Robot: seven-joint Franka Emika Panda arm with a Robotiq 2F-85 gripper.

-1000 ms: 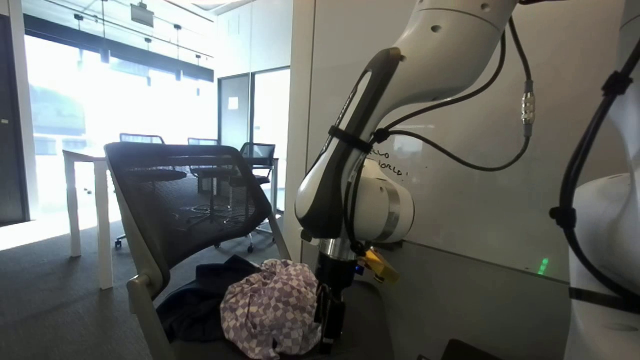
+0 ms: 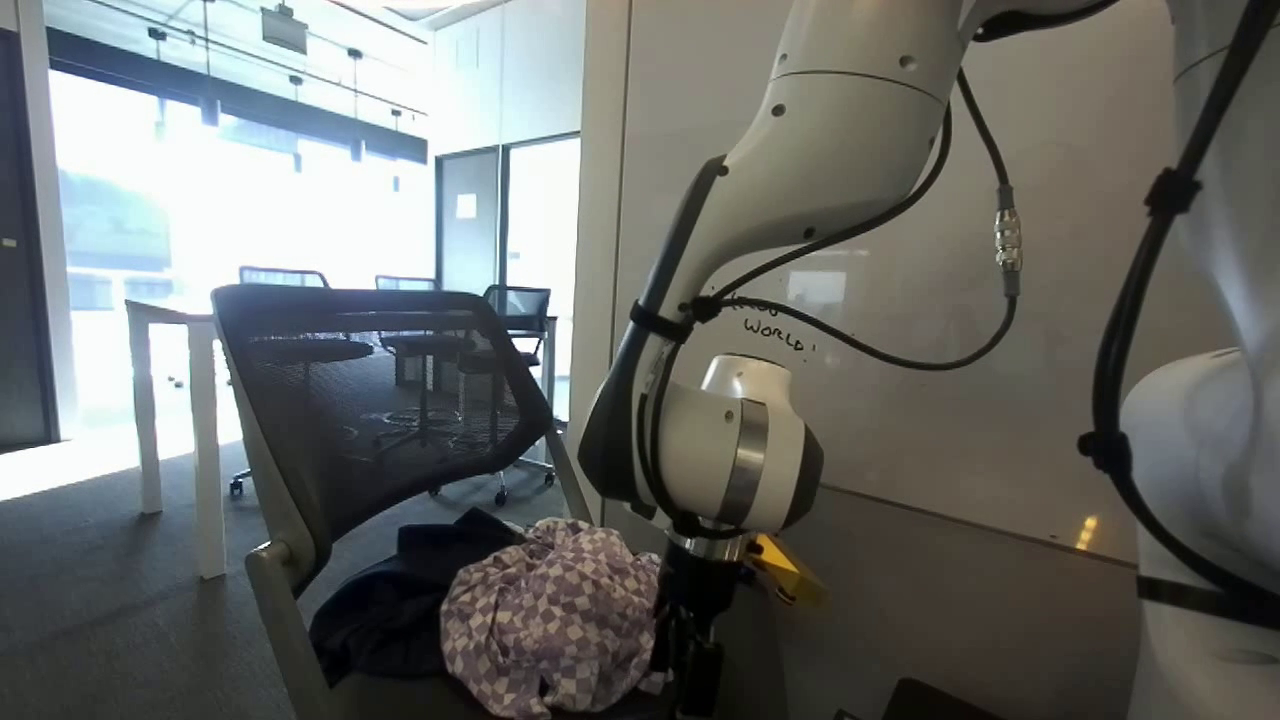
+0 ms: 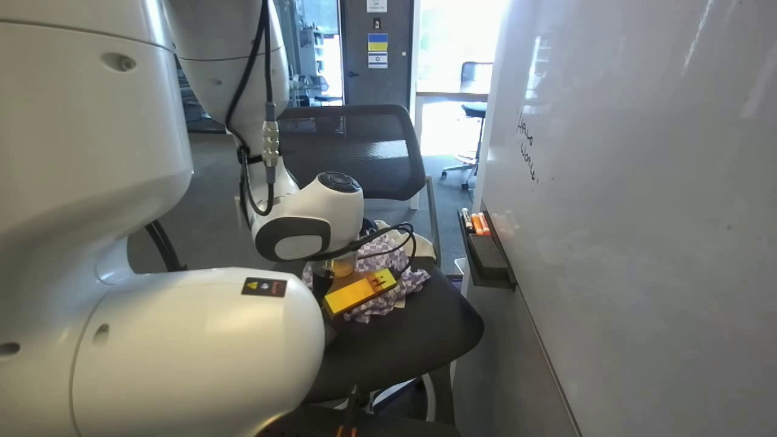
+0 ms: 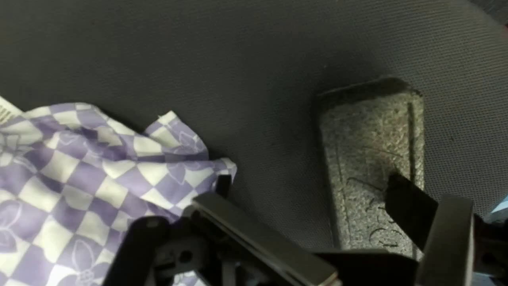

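Observation:
In the wrist view my gripper is open, its two fingertips well apart. A speckled grey block (image 4: 366, 143), like an eraser, lies on the dark chair seat (image 4: 266, 62). The right fingertip (image 4: 410, 205) overlaps the block in this view; whether they touch I cannot tell. The left fingertip sits by the edge of a purple-and-white checkered cloth (image 4: 119, 176). Exterior view 1 has the gripper (image 2: 693, 684) low beside the bunched cloth (image 2: 552, 618), its tips partly cut off. The arm hides the block in both exterior views.
Dark fabric (image 2: 390, 600) lies behind the cloth, against the mesh chair back (image 2: 384, 396). A whiteboard (image 3: 641, 218) runs along one side, with a tray (image 3: 489, 258) carrying markers (image 3: 477, 223). The seat's front part (image 3: 408, 349) is bare except for the block.
In exterior view 1 the gripper has shifted to the right and lower, still beside the cloth. The forearm has moved down and left. A reflection on the board has turned from green to yellow-orange.

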